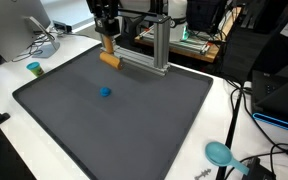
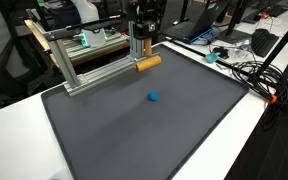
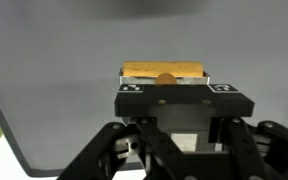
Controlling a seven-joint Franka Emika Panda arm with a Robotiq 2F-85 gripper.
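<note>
My gripper [image 1: 107, 36] is shut on an orange T-shaped piece, like a small mallet [image 1: 110, 60]. Its stem rises into the shut gripper and its rounded crossbar hangs below, near the far edge of the dark board. The second exterior view has the same mallet [image 2: 148, 64] beside the metal frame. Seen from the wrist, the orange crossbar [image 3: 162, 69] lies past the black fingers, with the stem's round end between them; the fingertips are partly hidden. Whether the crossbar touches the board cannot be told. A small blue object [image 1: 104, 91] lies on the board, apart from the mallet.
The dark board [image 1: 124, 135] is mostly clear. A silver metal frame [image 2: 102, 77] stands along its edge close to the mallet. Off the board are a green and blue cup [image 1: 35, 69] and a teal spoon-like item [image 1: 224, 155].
</note>
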